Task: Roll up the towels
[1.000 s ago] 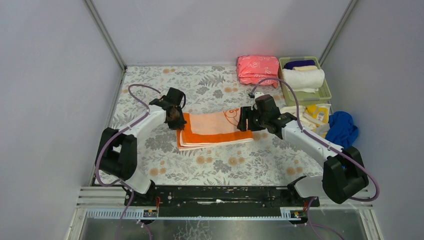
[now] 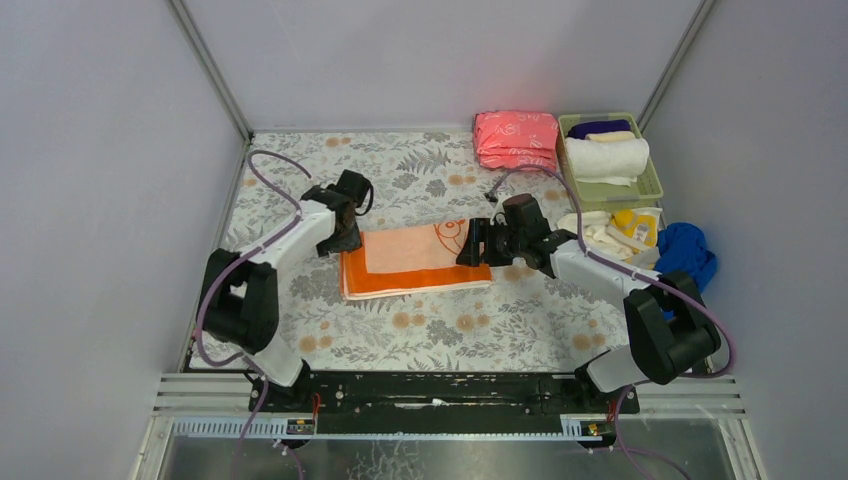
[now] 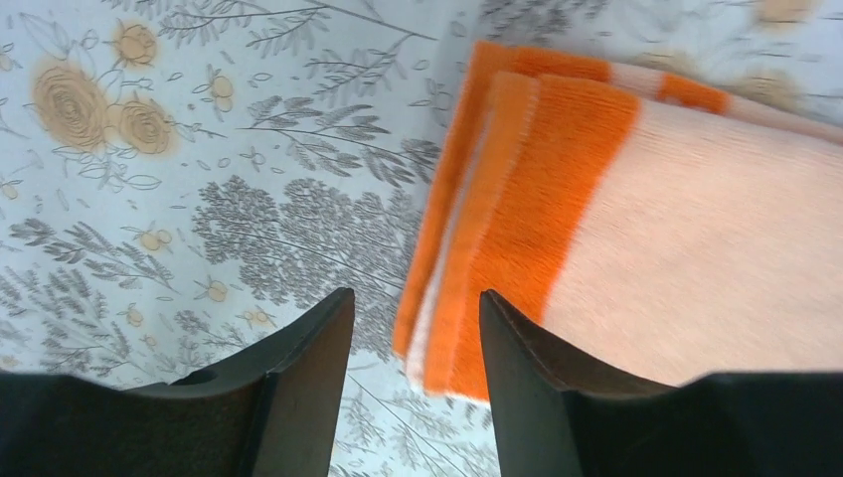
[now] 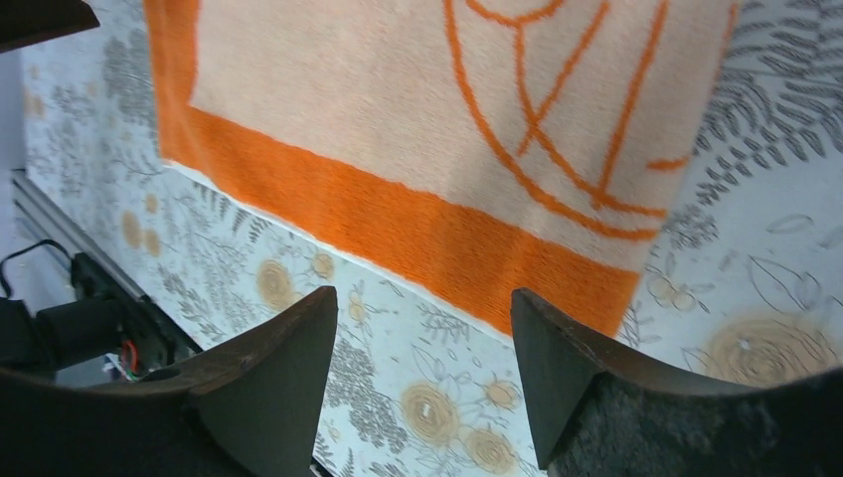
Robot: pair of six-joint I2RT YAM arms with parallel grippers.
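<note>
A folded orange and peach towel (image 2: 405, 255) lies flat in the middle of the table. My left gripper (image 2: 345, 242) is just over its left end; in the left wrist view its fingertips (image 3: 418, 303) are apart with nothing between them, beside the towel's layered orange edge (image 3: 497, 159). My right gripper (image 2: 478, 245) stands over the towel's right end, open and empty; in the right wrist view its fingertips (image 4: 422, 308) are near the towel's orange corner (image 4: 567, 288).
Folded pink towels (image 2: 515, 140) lie at the back, beside a green basket (image 2: 645, 190) of rolled towels. Pale cloths (image 2: 605, 230) and a blue cloth (image 2: 686, 250) are at the right. The table is clear at front and back left.
Over the last second the towel has shifted left. The left gripper has moved slightly left since about a second ago; the right gripper has moved a little left.
</note>
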